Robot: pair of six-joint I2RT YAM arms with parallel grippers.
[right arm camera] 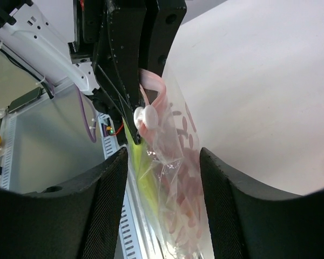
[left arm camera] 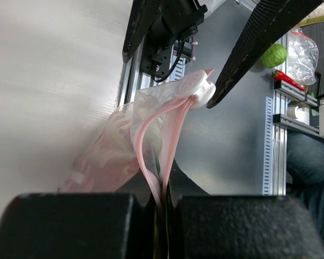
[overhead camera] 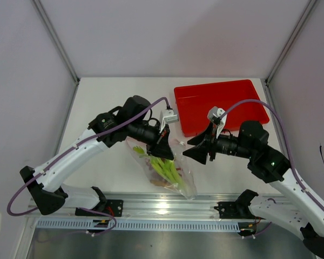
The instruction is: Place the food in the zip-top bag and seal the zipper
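My left gripper (overhead camera: pixel 161 147) is shut on the zipper edge of a clear bag (overhead camera: pixel 181 175). Green stalks (overhead camera: pixel 167 170) lie inside it. In the left wrist view the pink zipper strip (left arm camera: pixel 174 129) rises from between the fingers, with a white slider (left arm camera: pixel 197 89) at its end. The right wrist view shows that slider (right arm camera: pixel 146 117) beside the left fingers, and the bag hanging down from there. My right gripper (overhead camera: pixel 200 148) stands open just right of the bag's top, its fingers apart and short of the slider.
A red bin (overhead camera: pixel 218 89) sits at the back right of the white table. The front rail (overhead camera: pixel 162 221) runs along the table's edge. The table's left part is clear.
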